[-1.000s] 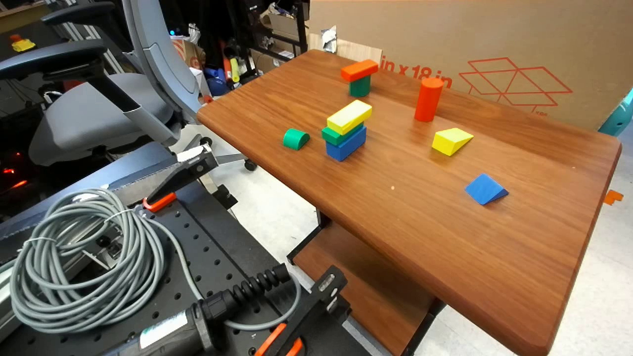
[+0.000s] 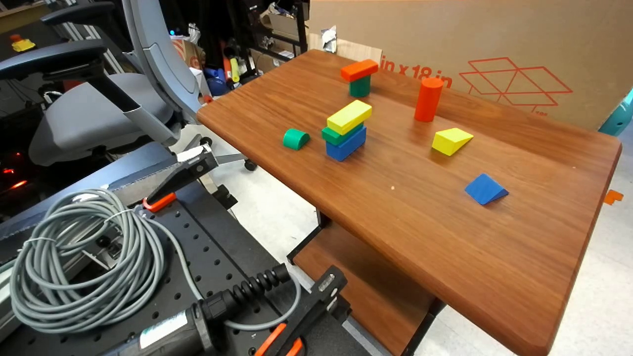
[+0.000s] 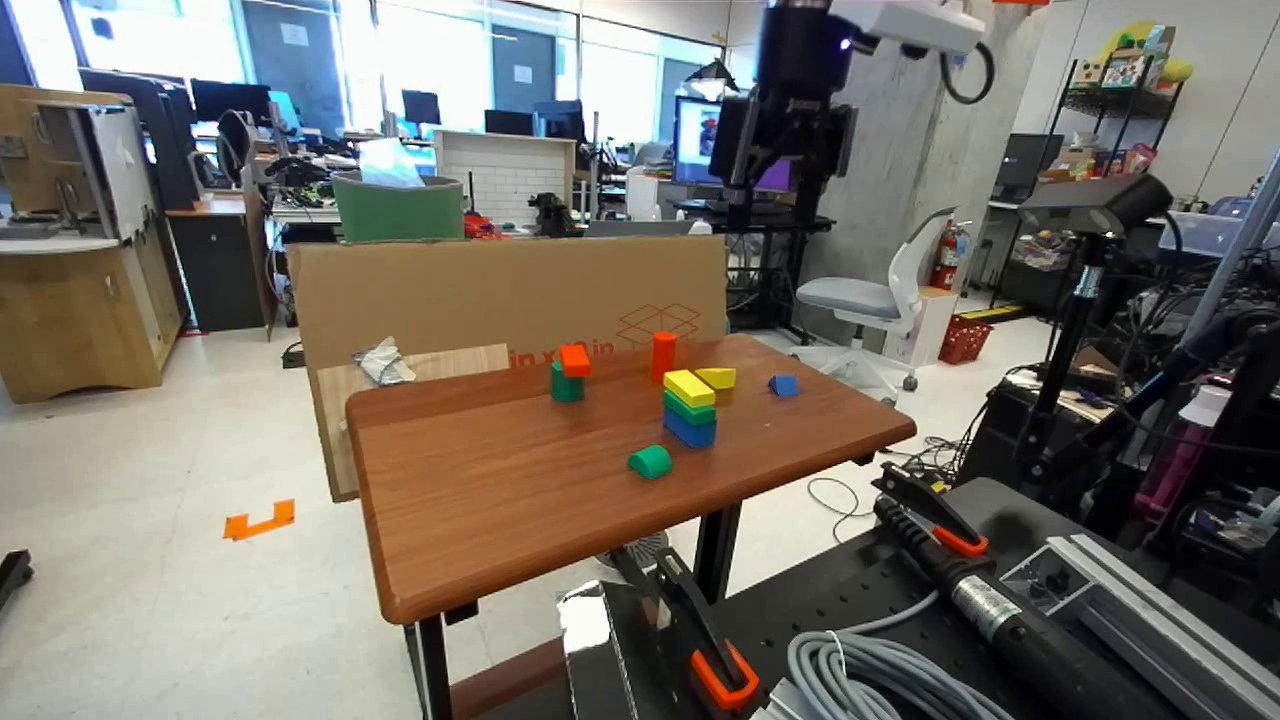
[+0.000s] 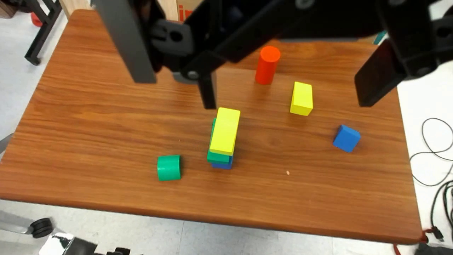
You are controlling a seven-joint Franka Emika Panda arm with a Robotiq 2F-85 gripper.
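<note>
On the brown table, a yellow block [image 2: 350, 116] tops a stack, with a green block [image 2: 337, 137] in the middle and a blue block [image 2: 346, 144] underneath. To the left of this stack lies a green half-round block [image 2: 295, 139]. Farther back, an orange-red flat block [image 2: 359, 70] rests on a green block [image 2: 359, 87]. An orange-red cylinder [image 2: 428, 100] stands upright, with a yellow wedge [image 2: 451, 141] and a blue wedge [image 2: 486, 189] to its right. My gripper is open high over the table, its fingers wide apart and holding nothing.
Cardboard [image 3: 504, 282] stands along the table's far edge. A black bench with coiled grey cable [image 2: 89, 261] and clamps flanks the near side. Bare tabletop [image 2: 427, 255] extends across the front right.
</note>
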